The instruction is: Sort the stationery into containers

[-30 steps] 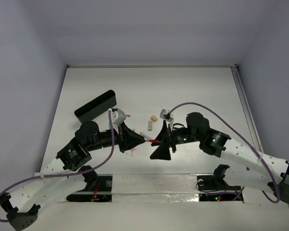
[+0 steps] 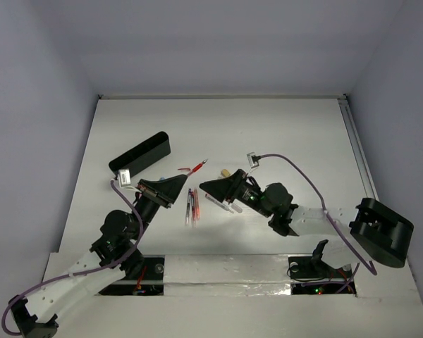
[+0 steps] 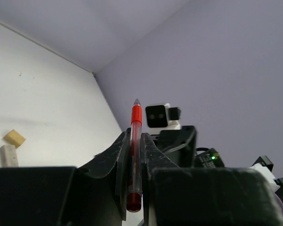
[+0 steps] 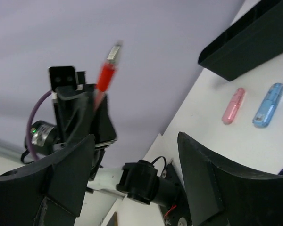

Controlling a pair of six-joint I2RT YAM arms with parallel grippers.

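Note:
A red-tipped pen (image 3: 136, 162) is clamped in my left gripper (image 2: 186, 177), its point sticking out past the fingertips. In the top view the pen slants up to the right over the table. My right gripper is open and empty, just right of the left one; the pen's tip shows beyond its left finger in the right wrist view. A long black container (image 2: 139, 155) stands at the left. Several pens (image 2: 192, 205) lie below the grippers. A pink stick (image 4: 234, 106) and a blue one (image 4: 269, 104) lie near the container.
Tan and pale blocks, the tan one (image 3: 14, 138) and the pale one (image 3: 9, 156), lie on the table; the right gripper partly covers this area from above. White pieces (image 2: 218, 201) show beneath that gripper. The table's back and right side (image 2: 289, 134) are bare.
One second ago the pen reached the right gripper's fingers; now they are apart. The left gripper has drawn back up-left with the pen. The right gripper has swung left.

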